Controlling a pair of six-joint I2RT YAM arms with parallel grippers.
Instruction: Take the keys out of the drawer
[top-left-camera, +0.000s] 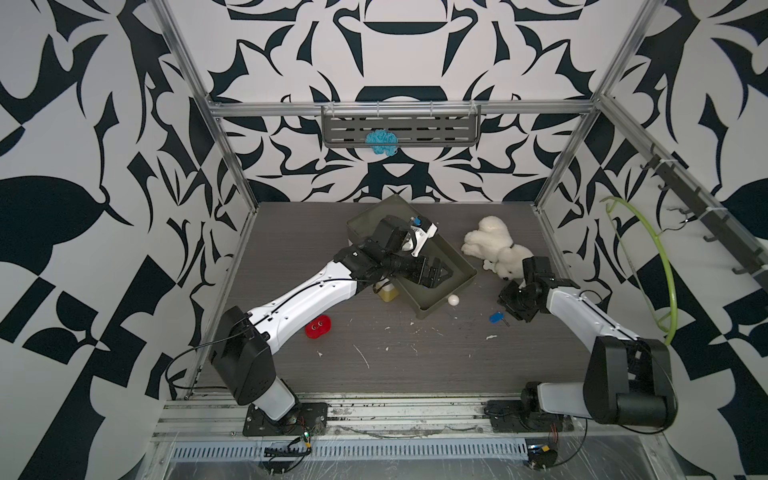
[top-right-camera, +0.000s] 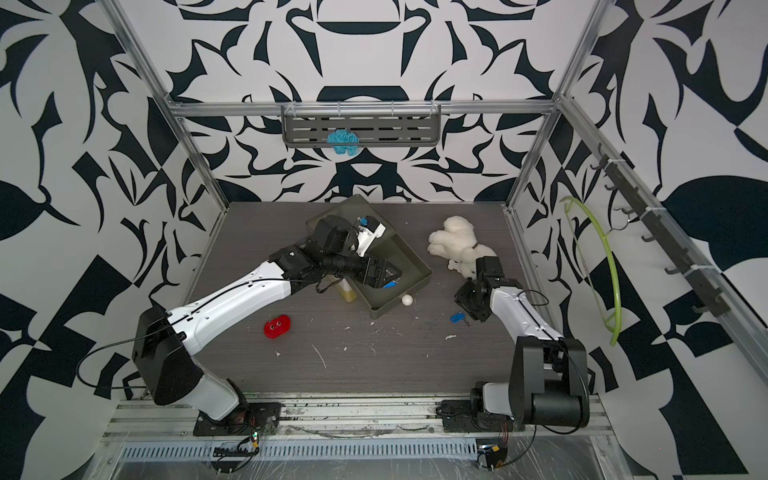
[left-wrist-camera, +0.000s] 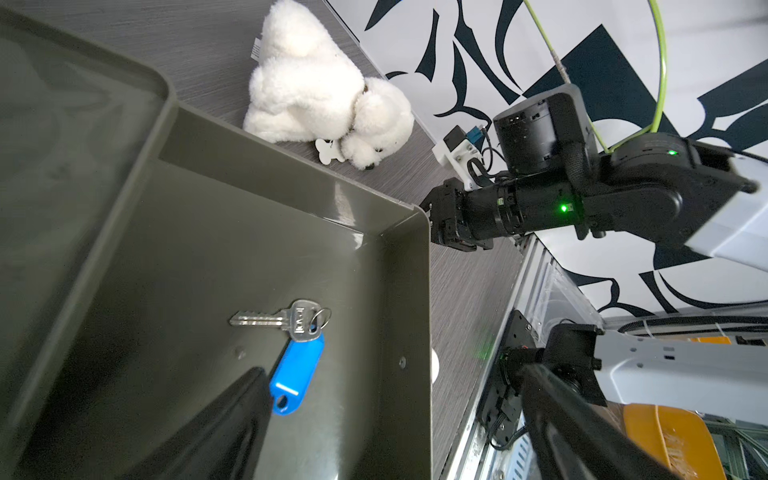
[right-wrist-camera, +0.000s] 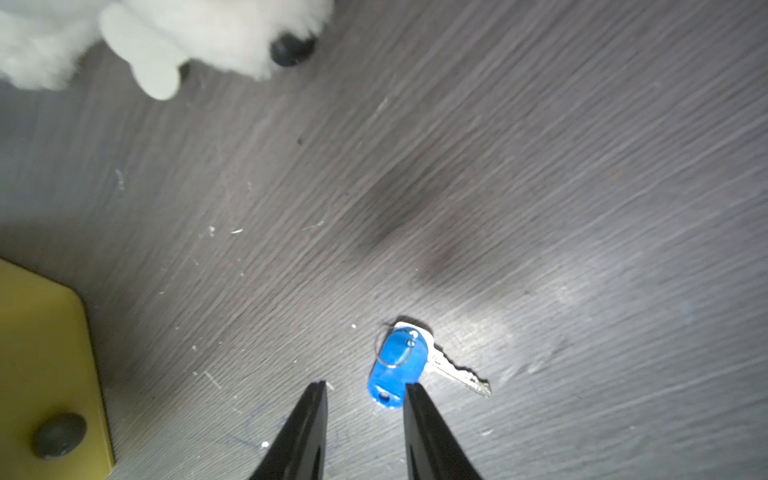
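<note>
Inside the olive-grey drawer (left-wrist-camera: 404, 320) lies a silver key (left-wrist-camera: 264, 319) with a blue tag (left-wrist-camera: 296, 376), flat on its floor. My left gripper is open over the drawer, its fingers (left-wrist-camera: 236, 428) wide apart and nothing held. On the bare table to the drawer's right rests a second key (right-wrist-camera: 457, 373) with a blue tag (right-wrist-camera: 394, 372). Above the table near it, my right gripper stands partly open. In the right wrist view that tag appears just past the right fingertip, with nothing between the fingers.
A white plush dog (top-left-camera: 489, 240) sits behind the right gripper. By the drawer are a small white ball (top-left-camera: 453, 300) and a yellow object (top-left-camera: 387, 292); a red toy (top-left-camera: 317, 326) lies to the left. The front table is mostly clear, with small scraps.
</note>
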